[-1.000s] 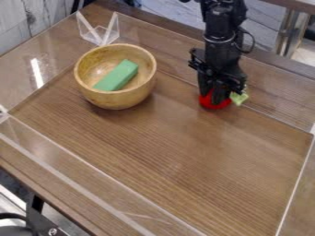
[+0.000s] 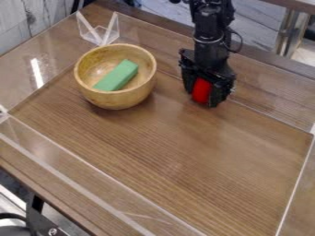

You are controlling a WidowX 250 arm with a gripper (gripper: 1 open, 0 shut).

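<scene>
My black gripper is down on the wooden table at the back, right of centre, around a small red object. Its fingers are on either side of the red thing. Whether they grip it is unclear, as the dark fingers partly cover it.
A yellow bowl with a green block in it sits at the upper left. A clear plastic piece lies behind it. The front and right of the table are clear.
The gripper has shifted slightly left and now covers the red object differently. A pale green item seen beside it a second ago no longer shows.
</scene>
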